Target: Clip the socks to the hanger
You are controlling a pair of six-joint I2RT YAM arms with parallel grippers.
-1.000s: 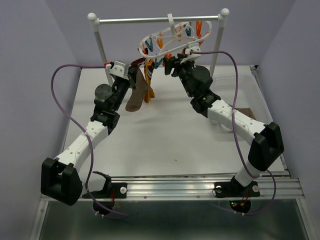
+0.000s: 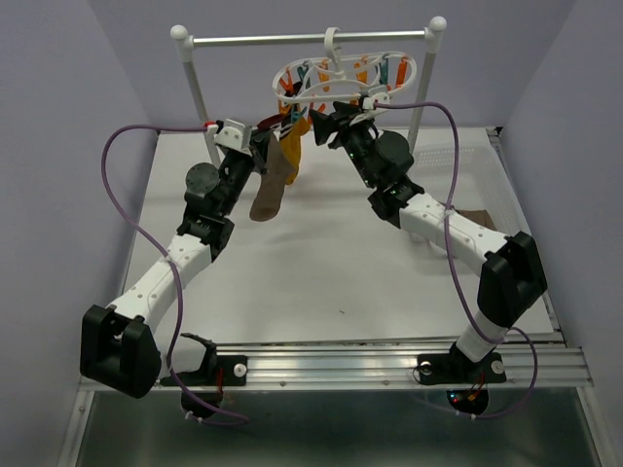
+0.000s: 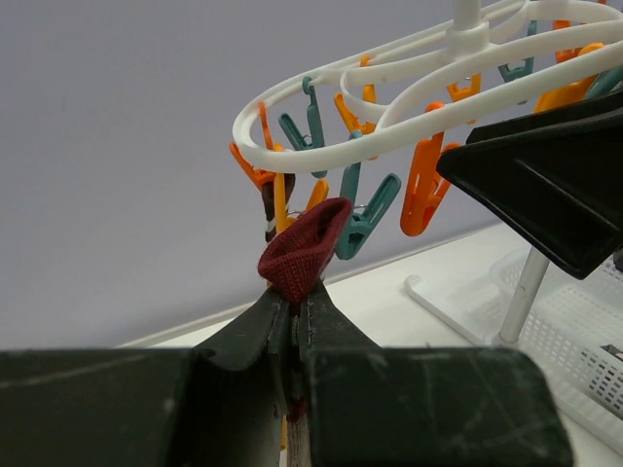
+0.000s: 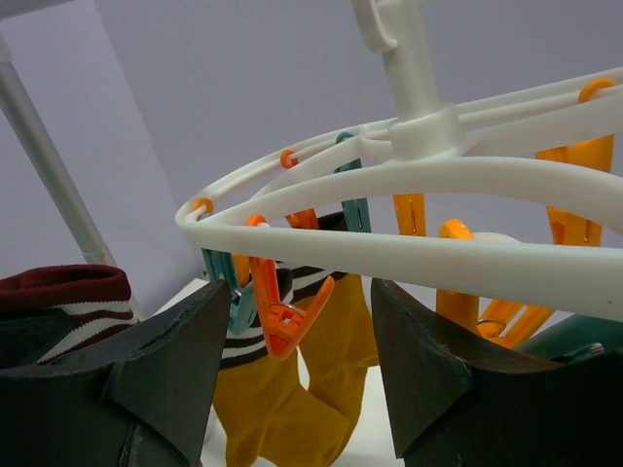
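Note:
My left gripper [image 2: 263, 136] is shut on a sock with a maroon cuff [image 3: 302, 248]; its taupe part [image 2: 273, 175] hangs below in the top view. Behind it a mustard sock [image 4: 321, 409] with dark and white stripes hangs under the white ring hanger [image 2: 341, 88] with orange and teal clips. My right gripper [image 2: 331, 125] is open just under the ring's edge; in the right wrist view an orange clip [image 4: 277, 302] stands between and beyond its fingertips, with the maroon cuff to the left.
A white frame [image 2: 273, 39] holds the hanger. At the right stands a white perforated basket [image 2: 467, 170] with a brown sock [image 2: 472, 217] in it. The middle of the table is clear.
The hanger's ring has shifted or turned, and the mustard sock hangs differently. My right gripper has moved slightly left; my left one still holds the sock, nearly in place.

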